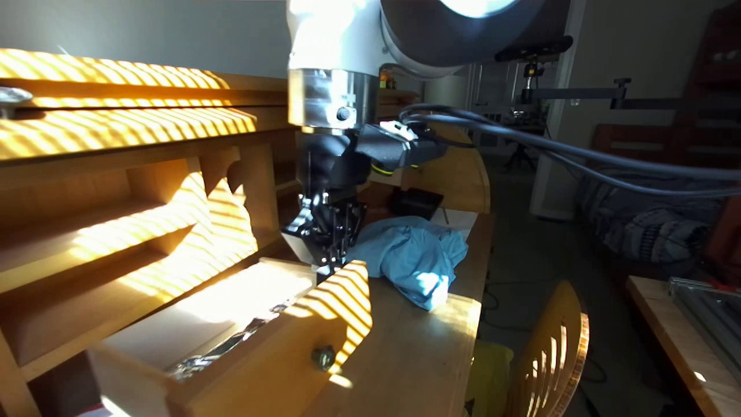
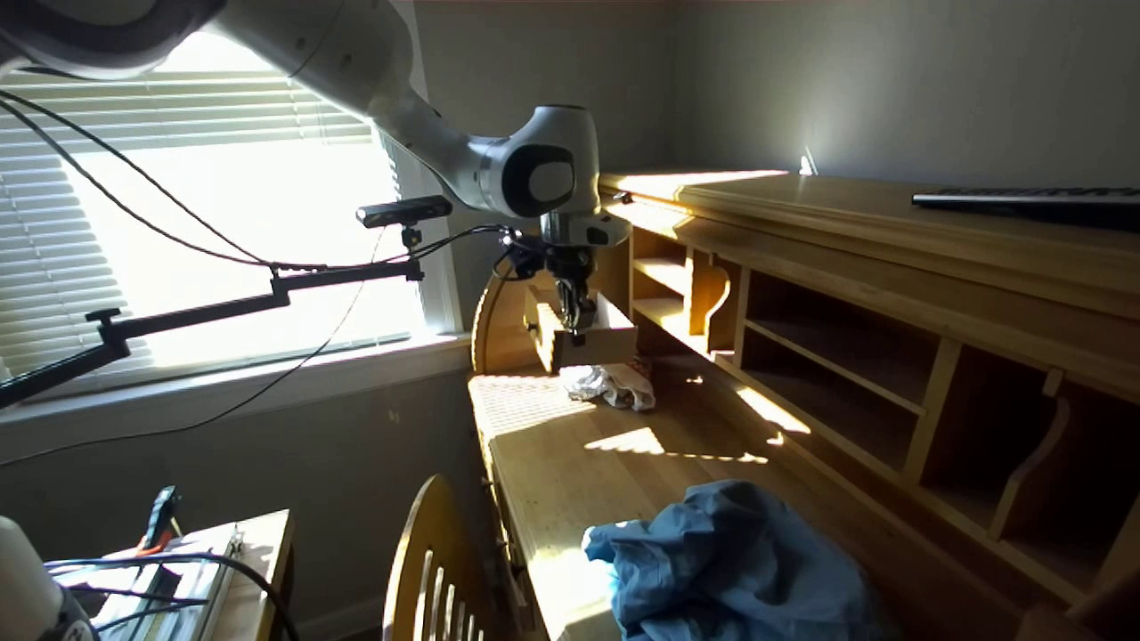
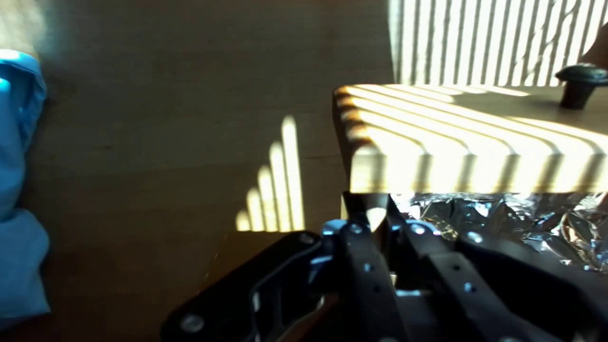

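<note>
A wooden drawer (image 1: 257, 361) is held up in the air by my gripper, right out of the hutch, over the desk top. Its front panel (image 3: 473, 165) carries a round knob (image 1: 323, 357) and striped sunlight. My gripper is shut on the drawer's side wall, at the corner just behind the front panel. A pale sliver of that wall shows between the dark fingers; their lower part is mostly hidden in the exterior views. Crumpled foil (image 3: 513, 222) lies inside the drawer. In the second exterior view the gripper (image 2: 578, 333) comes down on the drawer's near side (image 2: 598, 348).
A blue cloth (image 1: 413, 253) lies bunched on the desk, clear of the drawer. Beneath the drawer is a white and red cloth (image 2: 609, 385). Open cubbies (image 2: 834, 352) line the hutch, and a chair (image 1: 552, 354) stands at the desk's edge. Mid-desk is free.
</note>
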